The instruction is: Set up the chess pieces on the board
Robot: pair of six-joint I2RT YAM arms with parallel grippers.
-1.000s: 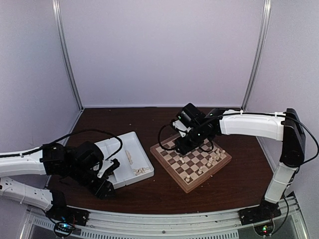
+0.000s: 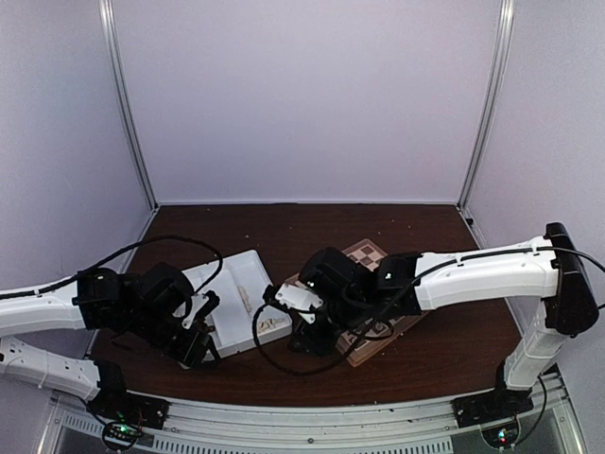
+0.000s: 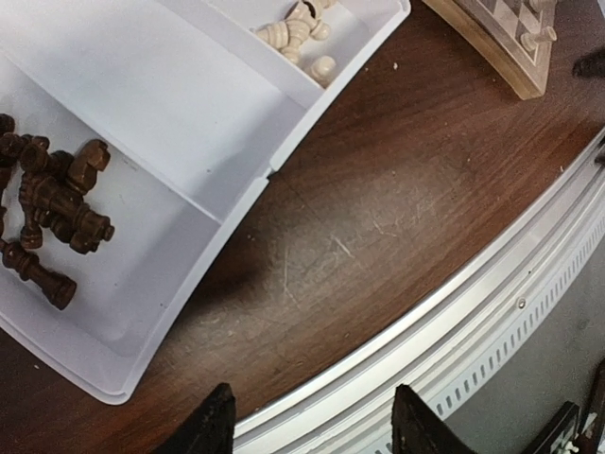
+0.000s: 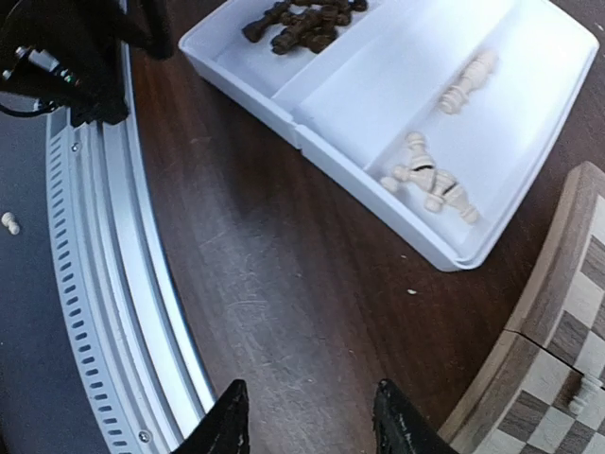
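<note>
A white divided tray (image 2: pixel 228 270) holds dark brown pieces (image 3: pixel 66 208) in one section and cream pieces (image 4: pixel 425 180) in another. The wooden chessboard (image 2: pixel 364 252) lies right of it, mostly hidden by my right arm from above; cream pieces (image 3: pixel 534 38) stand on it. My left gripper is open and empty over bare table beside the tray's near edge. My right gripper is open and empty over the table between tray and board.
The metal rail (image 4: pixel 123 274) runs along the table's front edge, with a small pale piece (image 4: pixel 9 222) seen beyond it in the right wrist view. Dark table is clear at the back.
My right arm has moved from over the board toward the front left, closer to the tray and my left gripper. The left arm has shifted slightly.
</note>
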